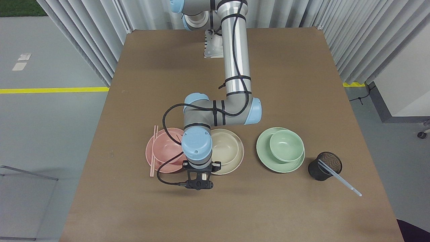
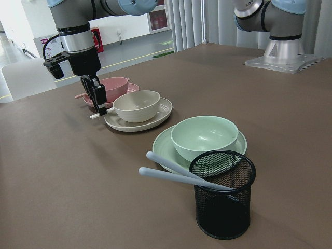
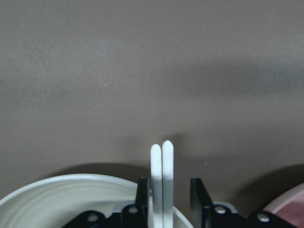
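Note:
My gripper hangs low over the front of the middle setting, fingers apart, with two cream chopsticks [image 3: 167, 180] between them; whether they touch is not clear, a gap shows on the right. Those chopsticks lie at the side of a cream bowl [image 2: 136, 106] on a cream plate [image 1: 234, 163]. To the front view's left, a pink bowl [image 1: 163, 147] sits on a pink plate with pink chopsticks [image 1: 153, 165] across its side. A green bowl [image 1: 287, 145] on a green plate [image 1: 266, 157] stands to the right.
A black mesh cup [image 1: 318, 171] with two pale chopsticks [image 1: 344, 181] leaning out stands at the far right. The brown table [image 1: 225, 213] is clear along the front. My own arm base [image 2: 280, 59] appears at the back in the left view.

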